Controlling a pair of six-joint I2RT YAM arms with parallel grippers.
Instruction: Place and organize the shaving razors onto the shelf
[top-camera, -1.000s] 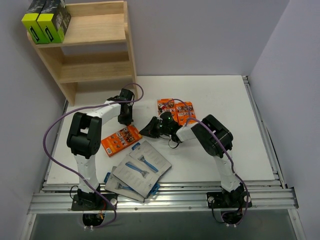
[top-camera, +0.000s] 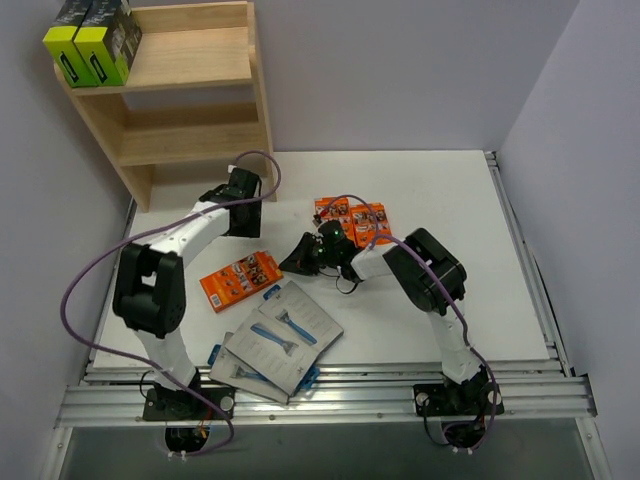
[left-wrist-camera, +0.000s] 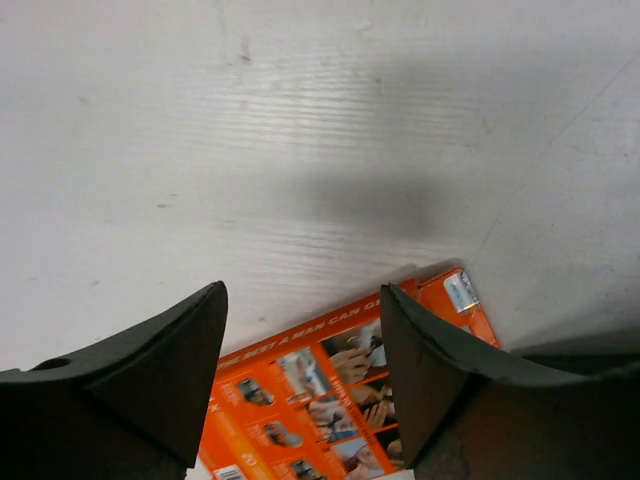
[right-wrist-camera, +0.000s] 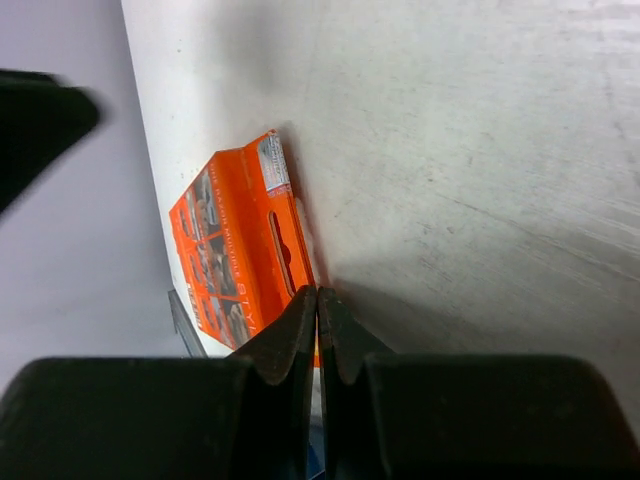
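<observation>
An orange razor pack (top-camera: 241, 280) lies flat on the white table, left of centre. Just behind its far edge, my left gripper (top-camera: 242, 234) is open with nothing between its fingers; the pack (left-wrist-camera: 300, 400) shows below and between them in the left wrist view. My right gripper (top-camera: 282, 268) is shut at the pack's right end. In the right wrist view its closed fingertips (right-wrist-camera: 308, 292) overlap the near end of the pack (right-wrist-camera: 240, 235), with nothing seen between them; whether they touch it I cannot tell. Two more orange packs (top-camera: 371, 223) lie behind the right arm.
A wooden shelf (top-camera: 190, 133) stands at the back left, with two black-and-green boxes (top-camera: 92, 50) on top. Grey packs with blue razors (top-camera: 285, 335) overlap at the front. Open table lies to the right.
My left gripper has shifted slightly left and its fingers have spread apart. The orange pack has barely shifted, and the right arm has stayed almost still.
</observation>
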